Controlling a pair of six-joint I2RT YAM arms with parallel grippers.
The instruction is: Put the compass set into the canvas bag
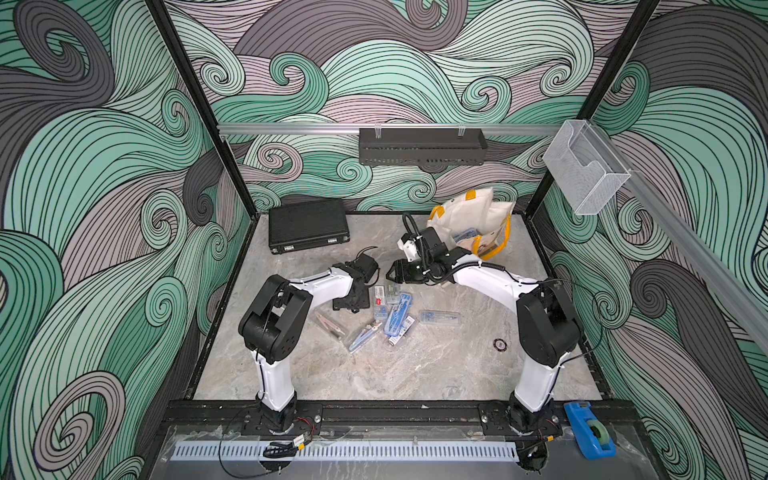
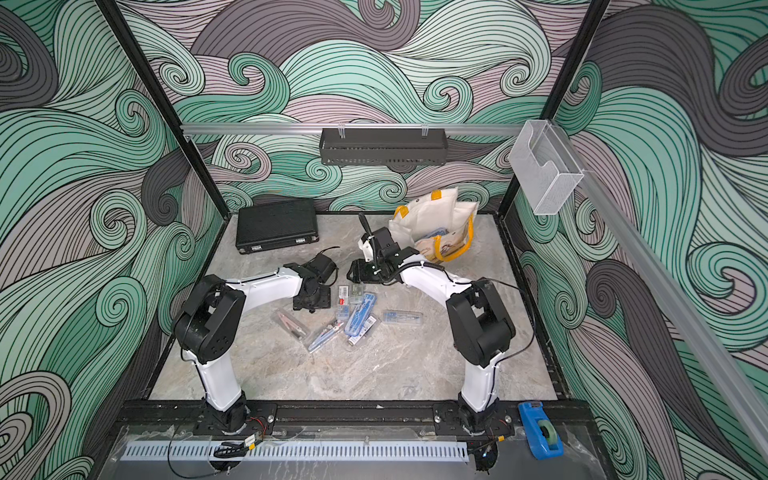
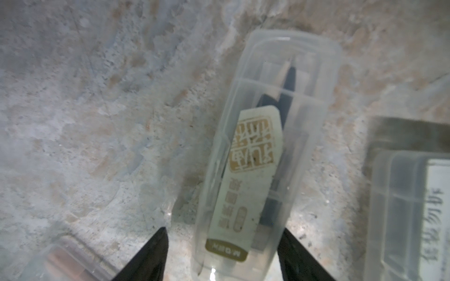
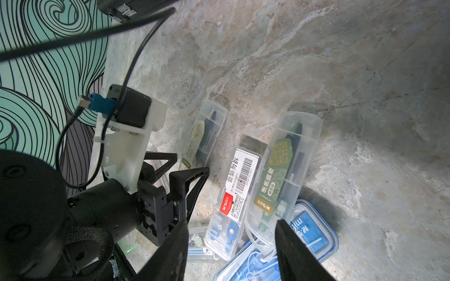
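A clear slim case with a pale label [image 3: 243,187] lies flat on the table. Around its near end my left gripper stands part open, one finger on each side, with a gap visible on the left. In the right wrist view, my right gripper is open above a clear case with a green label [image 4: 276,171], a clear case with a white-red label [image 4: 236,187] and a blue case [image 4: 311,229], nothing held. At the back right stands the cream canvas bag [image 1: 468,214] with yellow trim; something blue [image 1: 466,234] shows inside. Which case is the compass set I cannot tell.
Further clear cases lie at the front: a pinkish one [image 1: 330,324], a bluish one [image 1: 365,336] and one on the right [image 1: 440,317]. A black briefcase [image 1: 308,224] occupies the back left. Near the right arm lies a small dark ring [image 1: 500,345]. The front of the table is otherwise free.
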